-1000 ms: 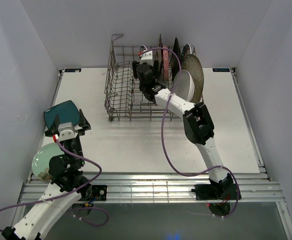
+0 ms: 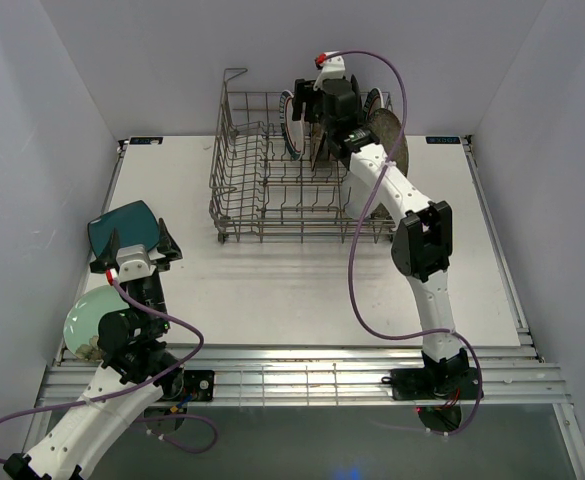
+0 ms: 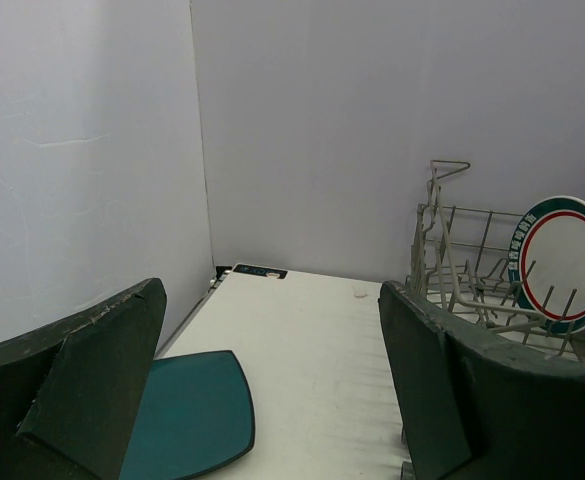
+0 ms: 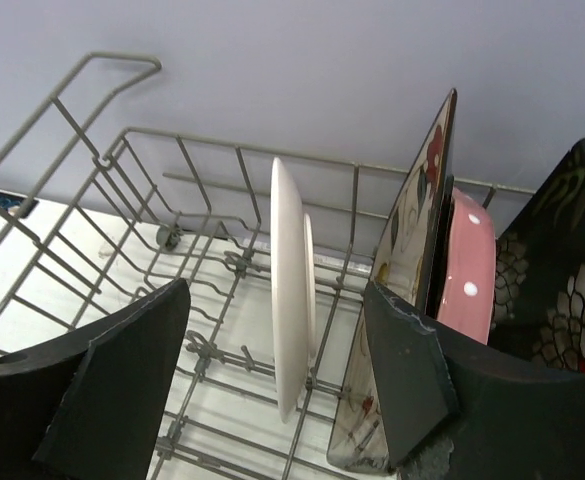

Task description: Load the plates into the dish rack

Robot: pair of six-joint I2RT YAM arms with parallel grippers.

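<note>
The wire dish rack (image 2: 237, 190) holds plates upright on its right side. A white plate with a teal rim (image 2: 290, 125) (image 4: 290, 280) stands apart; beside it are a patterned plate (image 4: 407, 225), a pink one (image 4: 467, 270) and a dark flowered one (image 4: 562, 280). My right gripper (image 2: 322, 100) is raised over them, fingers spread, the white plate between them lower in view. At the left, a teal square plate (image 2: 122, 225) (image 3: 192, 410) and a pale green plate (image 2: 87, 320) lie on the counter. My left gripper (image 2: 135, 240) is open and empty near them.
The rack's left half (image 2: 242, 160) is empty. The white counter (image 2: 242, 290) in front of the rack is clear. Grey walls close in the back and both sides.
My right gripper has moved toward the back and to the right over the rack, rising over the plates. The left arm has not moved.
</note>
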